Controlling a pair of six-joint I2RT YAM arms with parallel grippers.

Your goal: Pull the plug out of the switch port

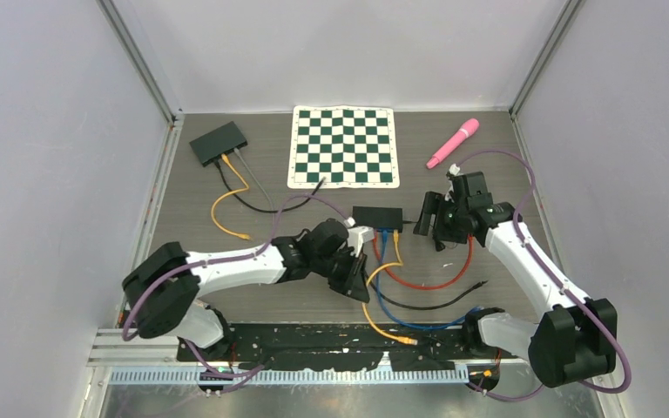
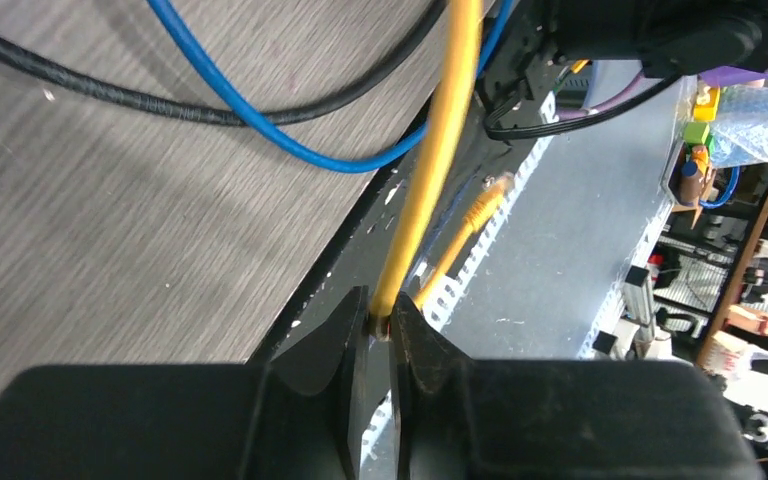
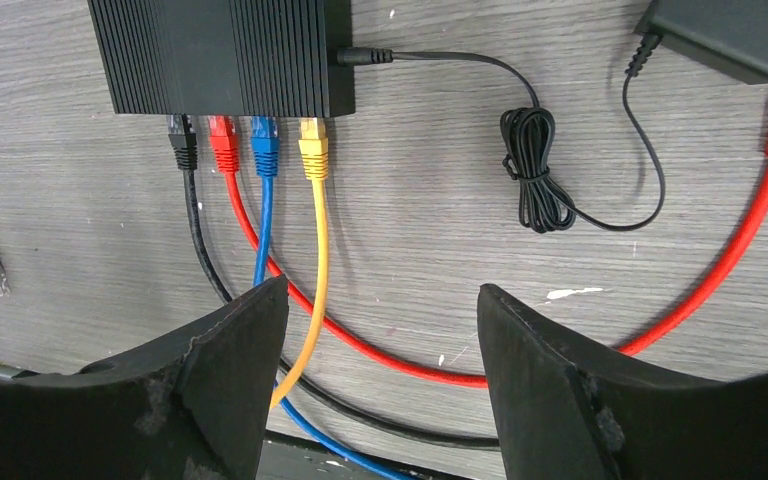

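Note:
The black switch sits mid-table; black, red, blue and yellow plugs are in its front ports, the yellow plug rightmost. My left gripper is shut on the yellow cable, below and left of the switch in the top view. My right gripper is open above the table at the switch's right, its fingers apart over the cables in the right wrist view, nothing between them.
A power adapter with coiled lead lies right of the switch. A second switch with cables is back left; a chessboard and pink microphone are at the back.

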